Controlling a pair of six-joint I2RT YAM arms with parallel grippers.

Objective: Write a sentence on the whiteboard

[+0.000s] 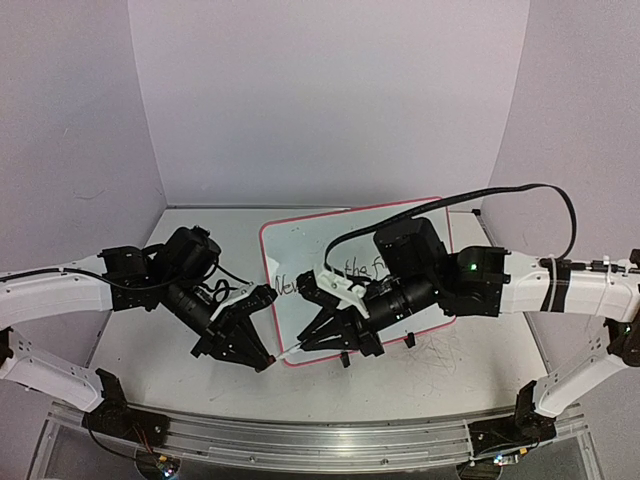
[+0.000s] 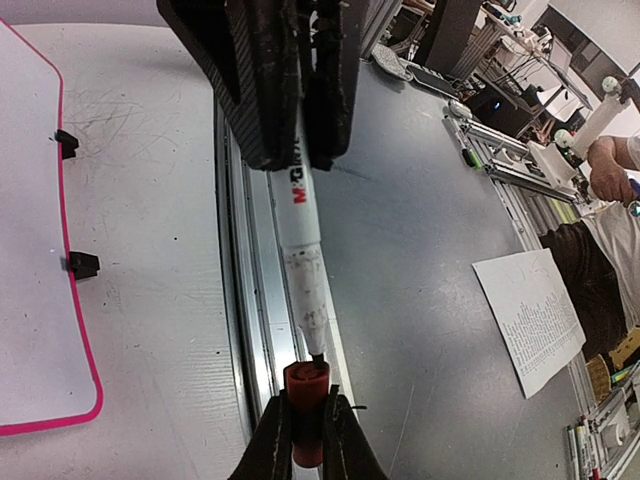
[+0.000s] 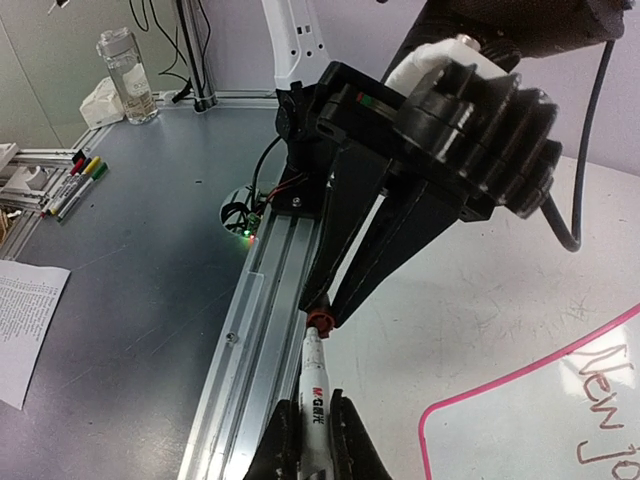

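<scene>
The whiteboard lies on the table with a pink rim and dark handwriting across it, partly covered by my right arm. A white marker with a bare dark tip is gripped by my right gripper, which is shut on its barrel. Facing it, my left gripper is shut on a small red-brown cap. The marker's tip sits right at the cap's opening in the left wrist view; whether it has entered cannot be told.
Black clips stick out from the whiteboard's near edge. A metal rail runs along the table's front. Beyond it lie a printed sheet, several pens and a bottle. The table left of the board is bare.
</scene>
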